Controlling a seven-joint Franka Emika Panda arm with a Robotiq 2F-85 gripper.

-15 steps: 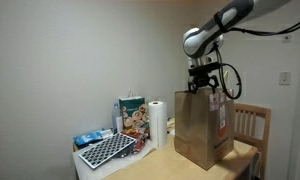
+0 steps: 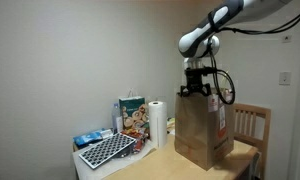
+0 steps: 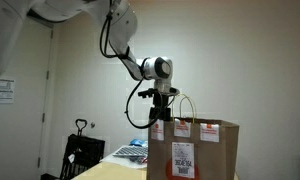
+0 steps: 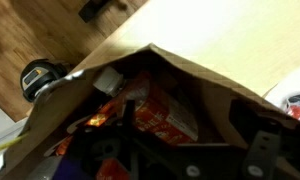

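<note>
A tall brown paper bag [image 2: 196, 130] stands upright on the table, its top open. Over that mouth hangs my gripper [image 2: 198, 91], pointing down with its fingers apart. In the wrist view the gripper shows dark fingers at the lower edge, above the bag's inside. Deep in the bag lies a red package [image 4: 167, 115] with pale print, and a small whitish round item [image 4: 109, 79] beside it. Nothing shows between the fingers. The lower part of the bag's contents is in shadow.
On the table are a paper towel roll [image 2: 158, 122], a patterned bag [image 2: 133, 117], a bottle [image 2: 116, 117] and a black-and-white grid tray [image 2: 108, 149]. A wooden chair [image 2: 252, 122] stands behind the paper bag. Bare tabletop [image 2: 155, 165] lies left of the bag.
My gripper has shifted slightly left and sits a bit differently over the bag's mouth. The bag and the other objects have stayed where they were.
</note>
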